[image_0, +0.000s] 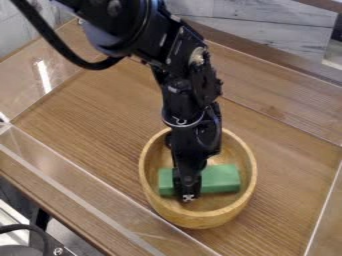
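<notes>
My black gripper (189, 186) reaches down into a round yellow-tan bowl (152, 205) at the lower middle of the view. A green rectangular block (222, 179) lies across the inside of the bowl, and my gripper is shut on it near its left half, with the fingertips low in the bowl. The wrist hides the back part of the bowl.
The bowl stands on a wooden table (94, 120) with clear room to the left and right. A pale wooden board (281, 30) runs along the back. Black cables show at the lower left edge.
</notes>
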